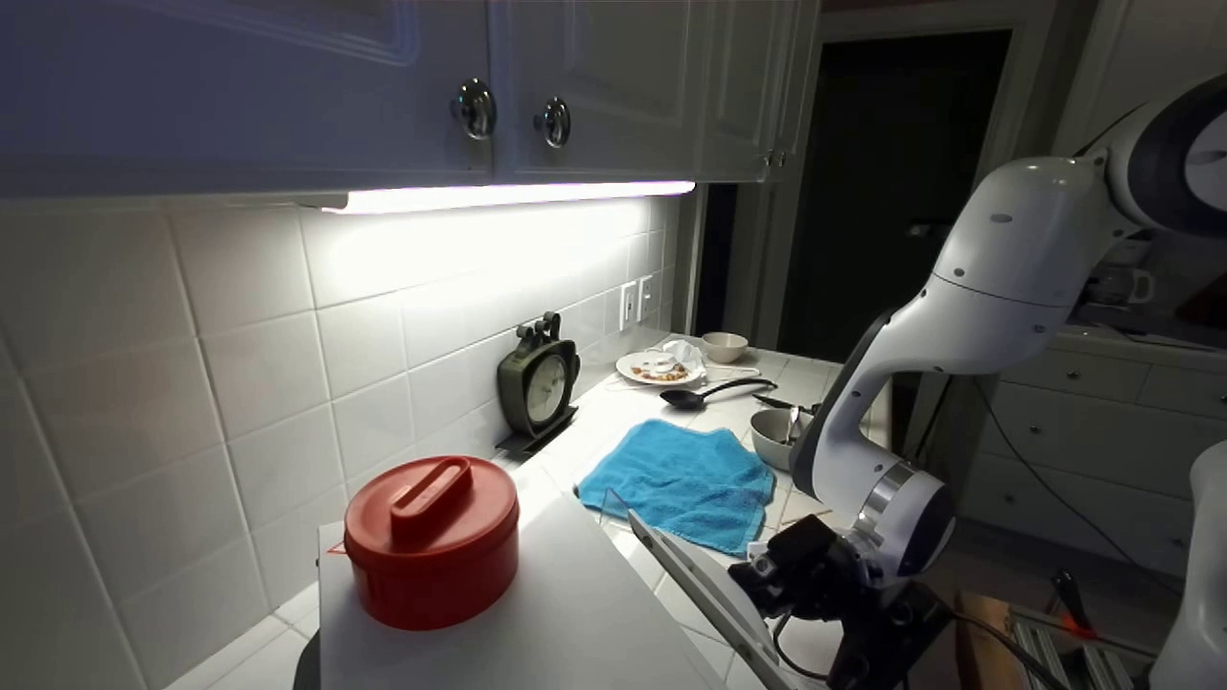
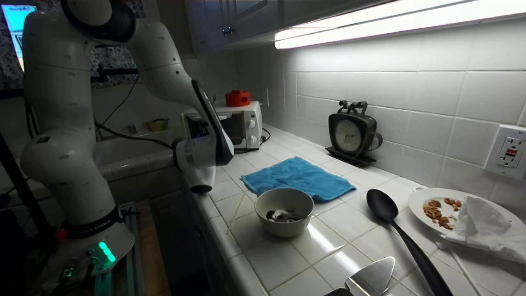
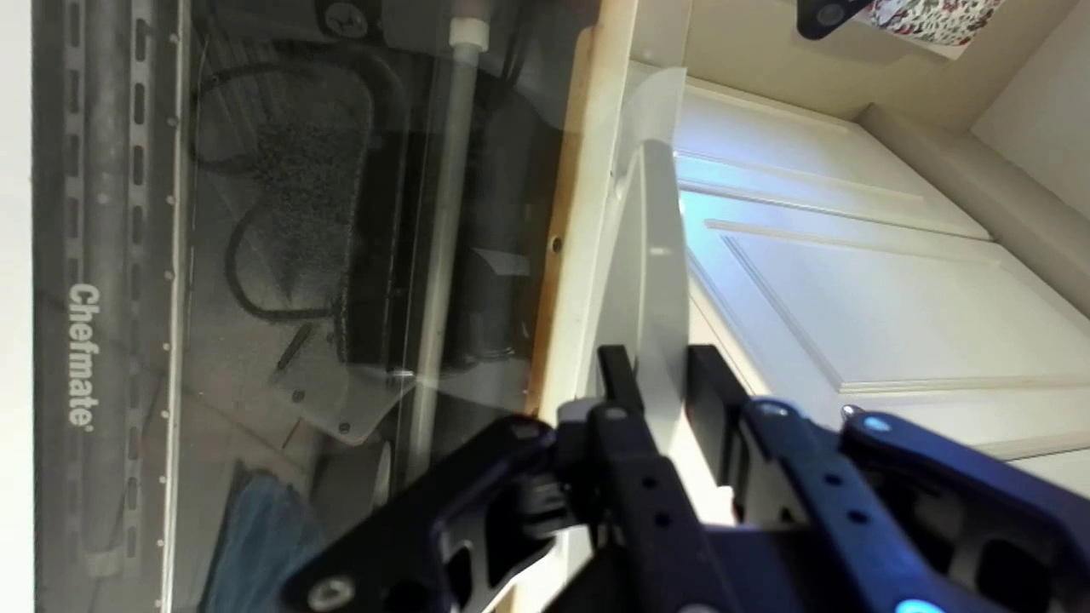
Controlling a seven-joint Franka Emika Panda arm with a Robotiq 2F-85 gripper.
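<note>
A white toaster oven (image 2: 254, 113) stands on the counter with a red lidded pot (image 1: 431, 540) on its top. Its glass door (image 3: 296, 255), marked Chefmate, fills the left of the wrist view. My gripper is shut on the white door handle (image 3: 659, 276), one black finger (image 3: 620, 378) on each side of it. In exterior view 1 the door (image 1: 702, 592) slants away from the oven body, partly open, with the gripper at its outer side. The arm hides the gripper in exterior view 2.
A blue towel (image 2: 298, 177) lies on the counter by the oven. Beyond it are a bowl (image 2: 284, 212), a black spoon (image 2: 382, 204), a metal spatula (image 2: 372, 276) and a plate (image 2: 419, 202) of food. A clock-like scale (image 2: 352, 133) stands against the wall.
</note>
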